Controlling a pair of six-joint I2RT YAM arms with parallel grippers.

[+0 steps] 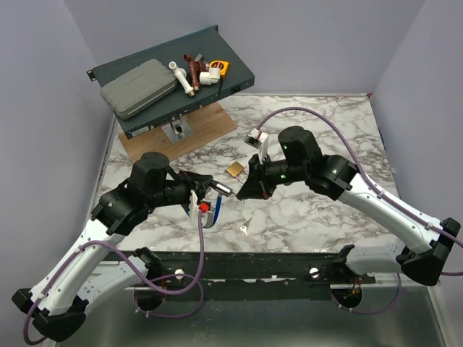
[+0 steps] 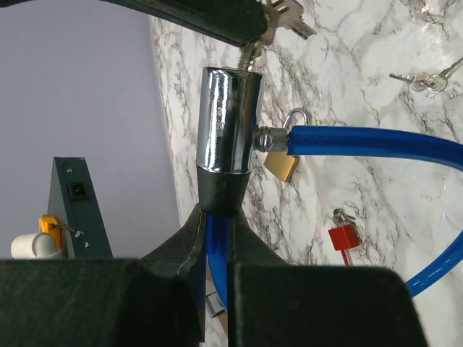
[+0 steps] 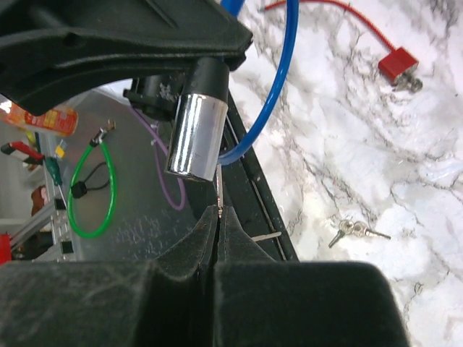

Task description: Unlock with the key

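A chrome lock cylinder [image 2: 230,119] with a black collar and blue cable [image 2: 362,141] is gripped at its collar end by my left gripper. The cable loops round to a fitting on the cylinder's side. In the right wrist view, my right gripper is shut on a thin key [image 3: 219,189], with a second key [image 3: 268,236] hanging beside it. The blade points at the open end of the chrome cylinder [image 3: 197,137]. In the left wrist view the key [image 2: 249,56] meets the end face; I cannot tell whether it is inside.
On the marble table lie a brass padlock [image 2: 282,166], a red lock [image 2: 343,236] and loose keys [image 1: 244,228]. A shelf [image 1: 217,47] with a grey case and fittings stands at the back left. The right side of the table is clear.
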